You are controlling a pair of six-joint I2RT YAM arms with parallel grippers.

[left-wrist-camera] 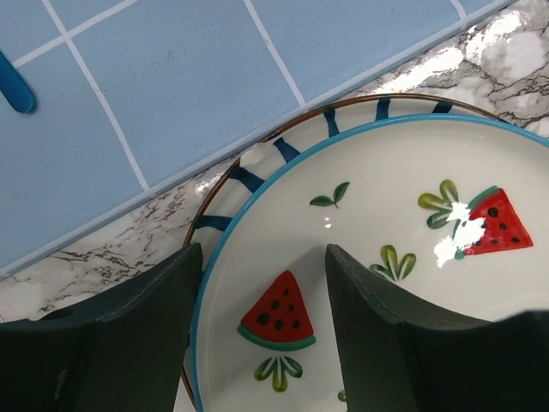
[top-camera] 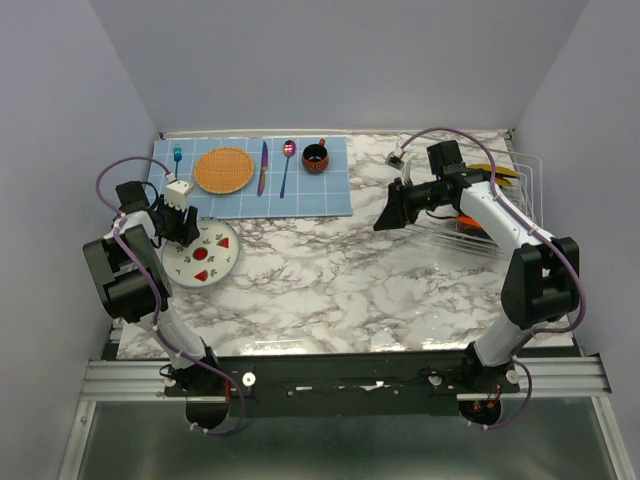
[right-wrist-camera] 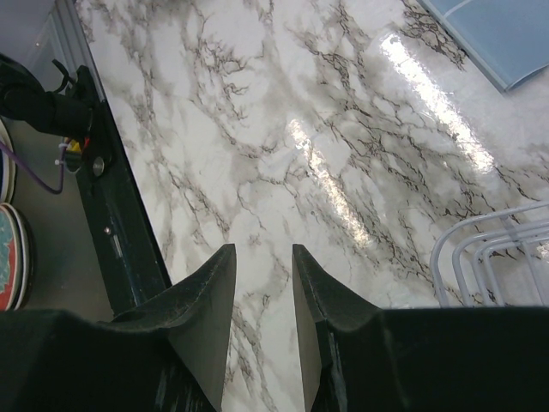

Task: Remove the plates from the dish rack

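A watermelon-patterned plate (top-camera: 210, 260) (left-wrist-camera: 403, 223) lies at the left of the counter, over a blue-striped plate (left-wrist-camera: 300, 137) that shows along its edge. My left gripper (top-camera: 182, 225) is open just above the plates' rim, its fingertips apart. The dish rack (top-camera: 528, 200) (right-wrist-camera: 470, 225) at the right holds orange and yellow items, partly hidden by the right arm. My right gripper (top-camera: 390, 215) is over bare marble beside the rack, part open with nothing between its fingers.
A blue tiled mat (top-camera: 330, 200) along the back holds a woven round mat, cutlery and a mug. The middle and front of the marble counter (top-camera: 330, 290) are clear.
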